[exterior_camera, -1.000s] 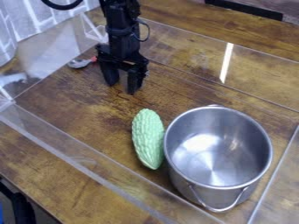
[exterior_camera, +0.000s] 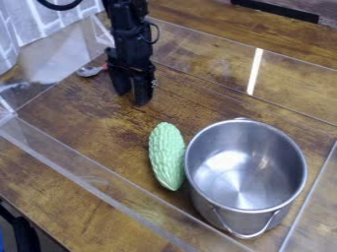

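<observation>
The black robot gripper hangs low over the wooden surface in the upper left of the view, beside a small light metallic object partly hidden by it. Whether its fingers are open or shut is not clear. A pale green bumpy vegetable toy lies at the lower middle, and a large steel pot stands right of it, both well apart from the gripper.
Clear plastic walls border the work area. The wooden surface is free at the centre left and at the upper right.
The gripper has shifted very slightly to the left. The vegetable and pot have not moved.
</observation>
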